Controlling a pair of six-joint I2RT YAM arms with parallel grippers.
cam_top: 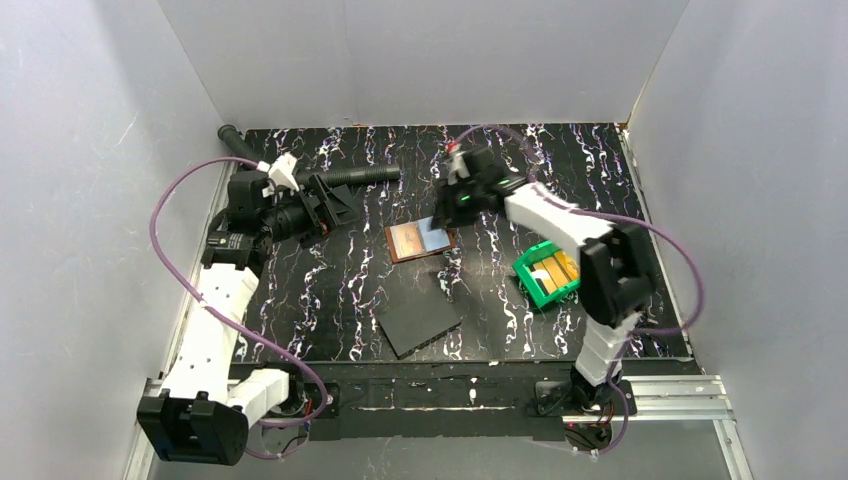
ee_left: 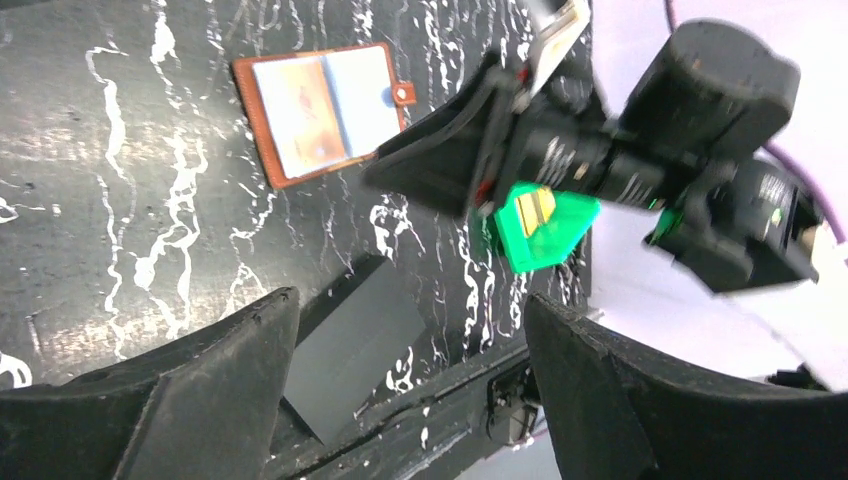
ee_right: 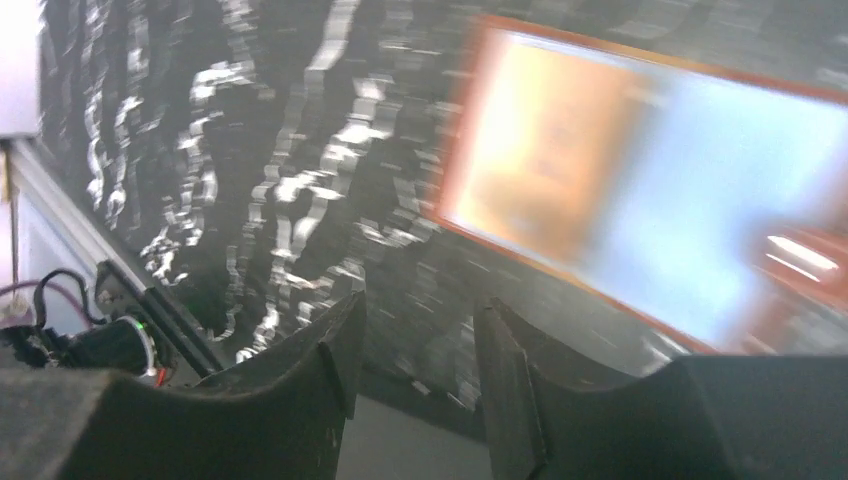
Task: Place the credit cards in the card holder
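Note:
The brown card holder (cam_top: 404, 239) lies open mid-table, showing a tan panel and a light blue one (ee_left: 362, 95); cards inside cannot be told apart for certain. My left gripper (cam_top: 335, 208) is raised at the left, its fingers apart with nothing seen between them. My right gripper (cam_top: 445, 208) hovers just above and right of the holder, blurred, its fingers apart with nothing seen between them in the right wrist view (ee_right: 418, 335).
A green box (cam_top: 530, 285) with yellow contents sits at the right. A dark flat slab (cam_top: 418, 322) lies at the front. A black hose (cam_top: 360, 174) runs along the back left.

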